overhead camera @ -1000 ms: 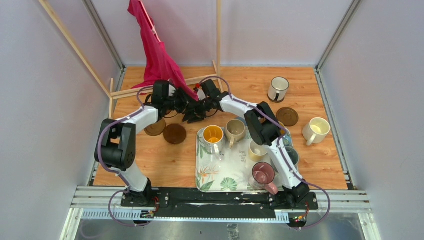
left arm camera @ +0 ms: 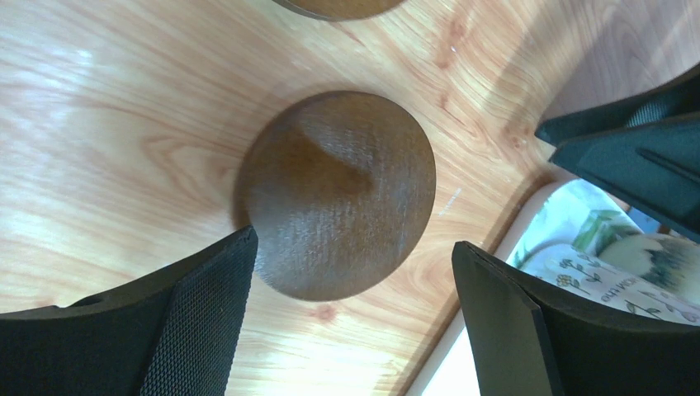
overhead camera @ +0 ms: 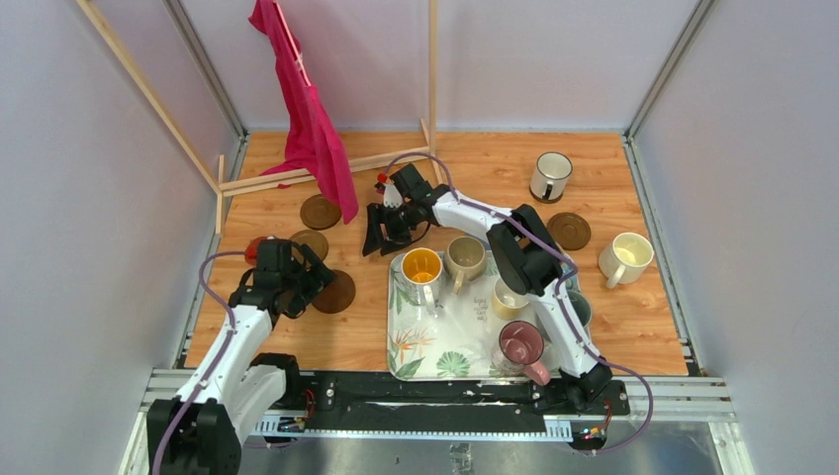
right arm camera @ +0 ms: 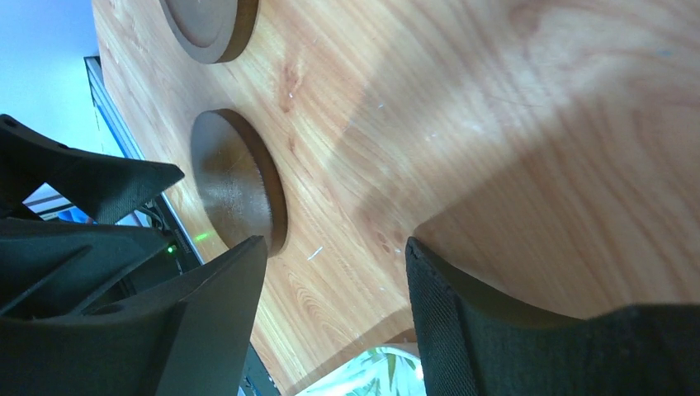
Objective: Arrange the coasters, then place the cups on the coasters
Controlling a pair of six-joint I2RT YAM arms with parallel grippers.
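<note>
My left gripper is open and empty over the left coasters; its wrist view shows a brown coaster just beyond the fingertips. Three coasters lie there in the top view, the upper one near the cloth. Another coaster lies at the right. My right gripper is open and empty, low over bare wood above the tray. Cups include an orange-lined mug, a beige mug and a pink mug on the tray, plus white and cream mugs at the right.
The floral tray fills the front middle. A pink cloth hangs on a wooden frame at the back left. Bare wood is free at the front left and back centre.
My left gripper has moved toward the front left, away from the right gripper and cloth. The right gripper has shifted slightly left and toward the front.
</note>
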